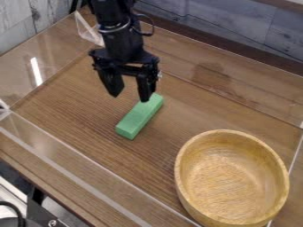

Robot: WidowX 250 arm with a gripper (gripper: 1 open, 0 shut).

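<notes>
A flat green rectangular object (140,115) lies diagonally on the wooden table (71,133), near its middle. The black robot gripper (128,87) hangs just above and behind it, apart from it and open, its fingers pointing down, with nothing seen held between them.
A large yellow bowl (231,184) stands at the front right. The table to the left of the green object and to its right behind the bowl is clear. A dark cable lies at the lower left edge.
</notes>
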